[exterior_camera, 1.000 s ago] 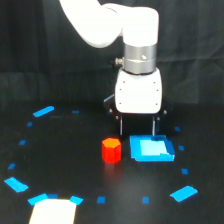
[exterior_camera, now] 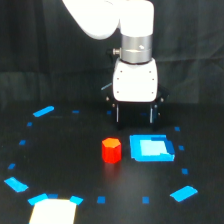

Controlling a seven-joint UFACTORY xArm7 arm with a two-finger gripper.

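Note:
My gripper hangs pointing down from the white hand near the middle of the camera view. Its thin dark fingers stand wide apart, and nothing shows between them. Below and to the left of it, a red block with an angular outline stands on the dark table, apart from the fingers. Just to the right of the block lies a blue square with a paler, bright middle, also below the gripper.
A pale box outlined in light blue sits at the front left. Light blue strips and small blue marks are scattered over the dark table. The space left of the red block is largely clear.
My gripper has risen and shifted slightly left. The red block and the blue square have stayed where they were.

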